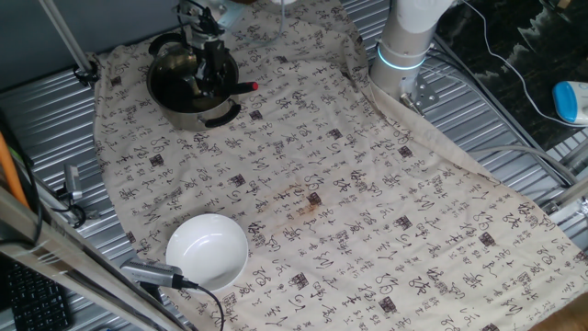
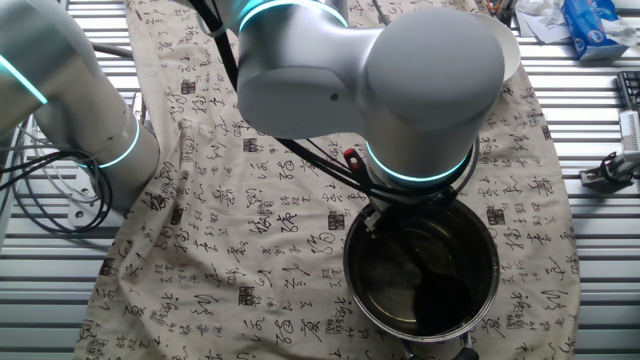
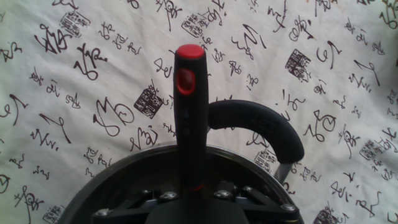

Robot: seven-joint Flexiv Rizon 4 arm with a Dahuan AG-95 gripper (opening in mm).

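A steel pot (image 1: 187, 120) with black handles stands on the patterned cloth, at the upper left in exterior view 1 and lower right in exterior view 2. A black utensil with a red-tipped handle (image 3: 190, 93) leans over the pot's rim. Its dark head (image 2: 440, 302) lies inside the pot, its shape unclear. My gripper (image 1: 213, 81) is down at the pot, close to the utensil's handle. Along the wrist view's bottom edge, only its dark linkage shows; the fingertips are hidden, so whether they grip the handle cannot be told.
A white bowl (image 1: 208, 253) sits near the cloth's left front edge, beside a grey device with a cable (image 1: 156, 274). Between bowl and pot the cloth (image 1: 276, 165) is clear. The arm's base (image 1: 397, 78) stands at the back right.
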